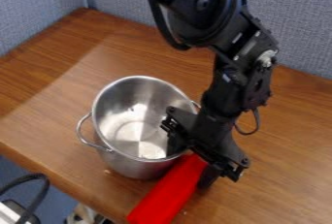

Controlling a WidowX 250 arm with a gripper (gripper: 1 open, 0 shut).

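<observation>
A long red object (165,194) lies at the table's front edge, slanting toward me, with its far end under my gripper (204,153). My gripper is shut on that end; the fingertips are dark and partly hidden. A steel pot (123,112) with side handles stands just left of the gripper, which is against or over its right rim. The pot's inside looks empty where it shows.
The wooden table (62,78) is clear at the back left and on the right. Grey padded walls bound the back. Black cables hang off the front left corner, beyond the table edge.
</observation>
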